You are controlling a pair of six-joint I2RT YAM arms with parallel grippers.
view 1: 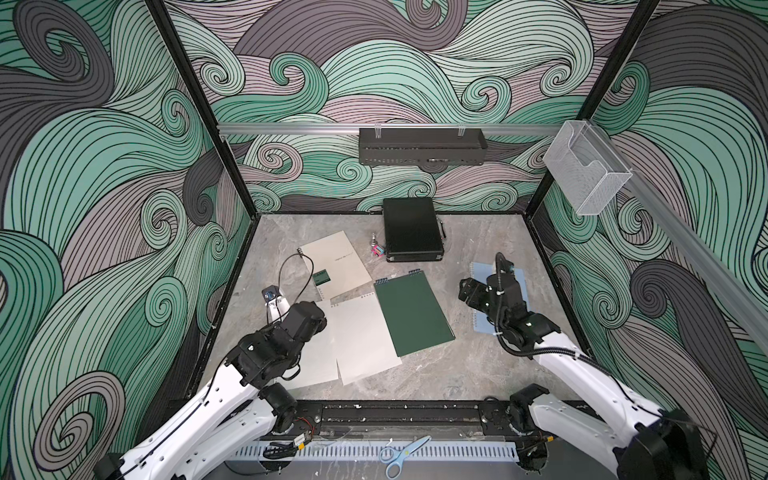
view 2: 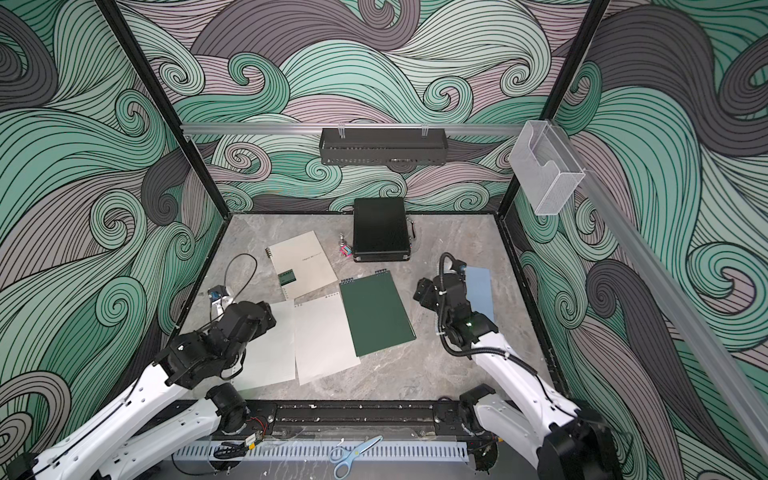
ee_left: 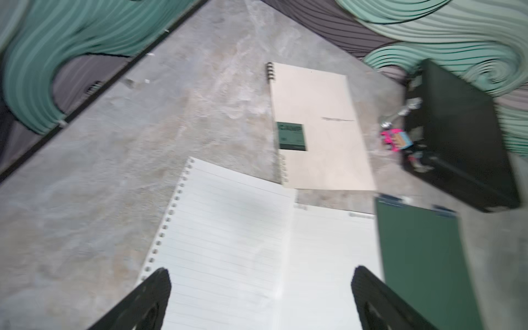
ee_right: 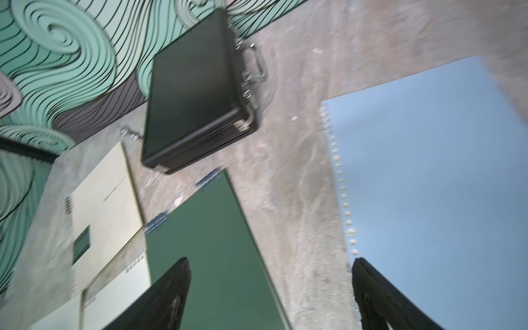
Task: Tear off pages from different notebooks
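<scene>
Under my left gripper, which stands open and empty, lies a loose lined page [ee_left: 236,214] with torn holes on its left edge. A blank white page [ee_left: 332,247] lies to its right. The green notebook [ee_right: 220,253], closed, sits in the middle of the table. Behind the pages is the cream notebook [ee_left: 324,93], spiral-bound with a dark green patch. A blue sheet [ee_right: 429,148] with a row of holes lies at the right. My right gripper is above the table between the green notebook and the blue sheet, fingers apart, nothing between them.
A black case [view 1: 412,229] stands at the back, small colourful items [view 1: 377,246] beside it. Scissors [view 1: 403,457] lie outside the front edge. A wire basket [view 1: 586,168] hangs at the upper right. Bare table shows between the green notebook and the blue sheet.
</scene>
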